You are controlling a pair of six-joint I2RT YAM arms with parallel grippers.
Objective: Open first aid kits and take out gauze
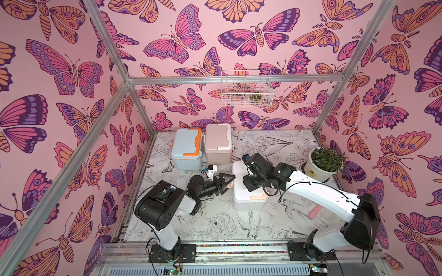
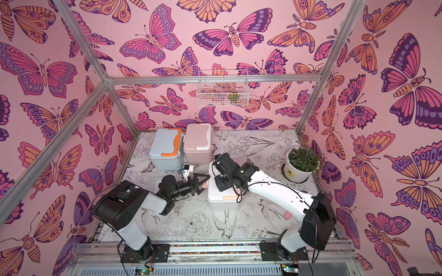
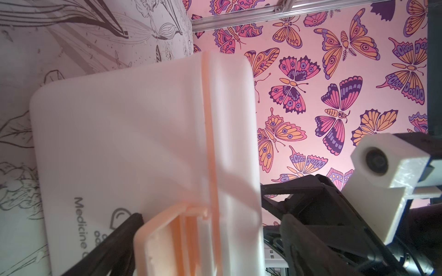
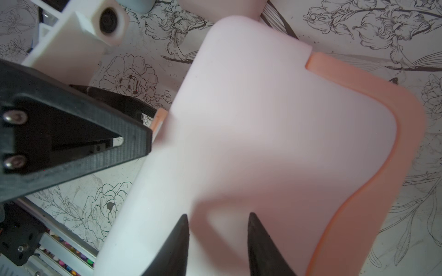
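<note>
A white first aid kit (image 1: 246, 202) with a peach handle stands closed mid-table; "Medicine" lettering shows on its side in the left wrist view. My left gripper is open around the peach latch (image 3: 161, 248) on the kit's left side. My right gripper is on top of the lid (image 4: 257, 138), its small gap showing only lid between the fingertips; whether it grips anything is hidden in the top views. No gauze is visible.
A blue kit (image 1: 184, 151) and a beige kit (image 1: 216, 147) stand behind at the left. A potted plant (image 1: 324, 161) is at the right. A wire basket (image 1: 246, 99) hangs on the back wall. The front table is mostly clear.
</note>
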